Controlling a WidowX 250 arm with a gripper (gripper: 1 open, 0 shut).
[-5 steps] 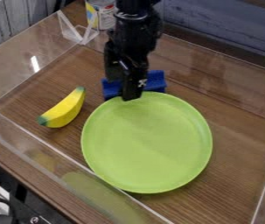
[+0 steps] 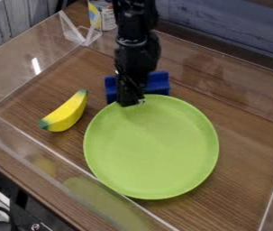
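Note:
A large green plate (image 2: 150, 149) fills the middle front of the wooden surface. My black gripper (image 2: 130, 97) hangs low over the plate's back rim, shut, with nothing visible between its fingers. Partly behind it is a blue object (image 2: 156, 83). A yellow banana (image 2: 65, 112) lies left of the plate.
A yellow-and-white can (image 2: 100, 15) and some clear plastic stand at the back left. The wooden surface (image 2: 241, 126) is bare to the right, bordered by raised clear edges and a back wall.
The arm and gripper have shifted slightly left and look more compact over the plate's back rim. The plate, banana and blue object look unmoved.

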